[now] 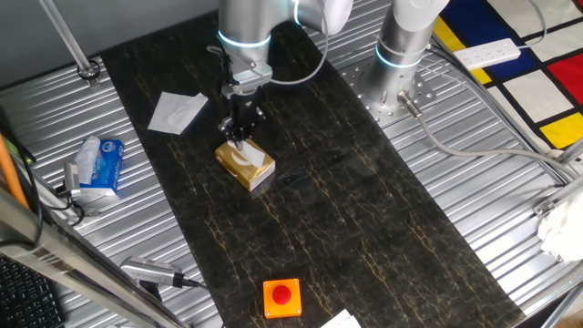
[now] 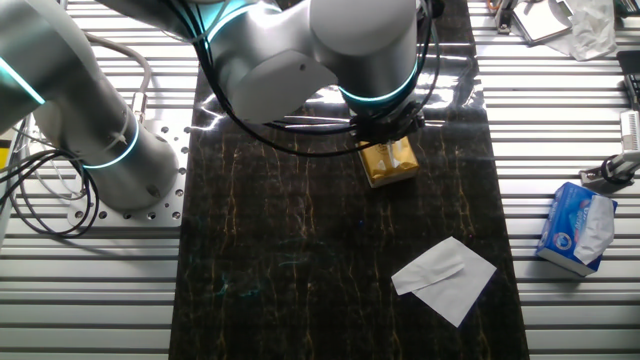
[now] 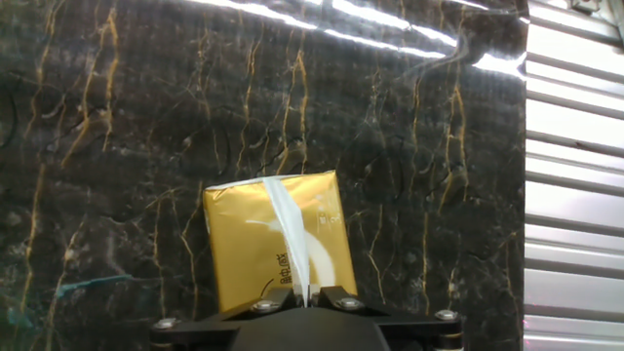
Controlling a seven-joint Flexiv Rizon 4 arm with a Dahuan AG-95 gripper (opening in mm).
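A gold tissue pack (image 3: 244,234) lies on the dark marbled table, with a white tissue (image 3: 289,226) standing out of its top slit. In the wrist view my gripper is at the near end of that tissue, its fingers close together and the tissue's end running in between them. Seen from exterior view 1, the gripper (image 1: 239,141) points down onto the pack's far end. The arm covers part of the pack (image 2: 392,165) in exterior view 2 and hides the fingertips there.
A loose white tissue (image 1: 177,113) lies flat near the table's edge. An orange box with a red button (image 1: 282,297) sits at the front. Off the table, on the slatted metal, is a blue tissue pack (image 2: 580,228). The table's middle is clear.
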